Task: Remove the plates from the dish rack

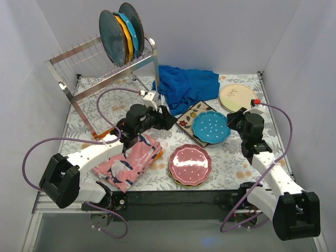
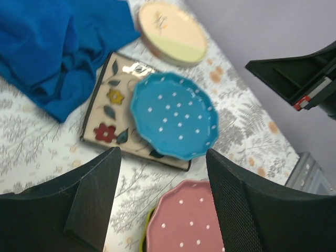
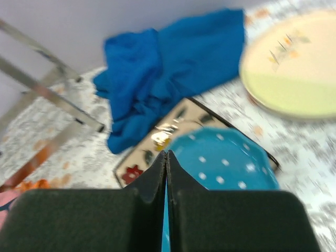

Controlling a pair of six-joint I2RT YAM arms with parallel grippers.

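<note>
A blue polka-dot plate [image 1: 211, 127] rests face up, slightly askew, on the square floral plate [image 1: 186, 122], overhanging its right side. My right gripper [image 1: 230, 122] is right of the blue plate; its fingers [image 3: 152, 184] are closed together with nothing between them. The left gripper [image 1: 171, 118] hovers left of the floral plate, and its fingers [image 2: 97, 197] are spread apart and empty. Up in the dish rack [image 1: 86, 93], dark plates [image 1: 111, 35], a yellow plate [image 1: 127, 39] and a blue plate [image 1: 129, 27] stand on edge.
A pink plate [image 1: 190, 165] lies on a stack at the front. The cream plate [image 1: 237, 97] is at the back right. A blue cloth [image 1: 184, 84] sits at the back, a pink cloth [image 1: 131, 161] at the front left.
</note>
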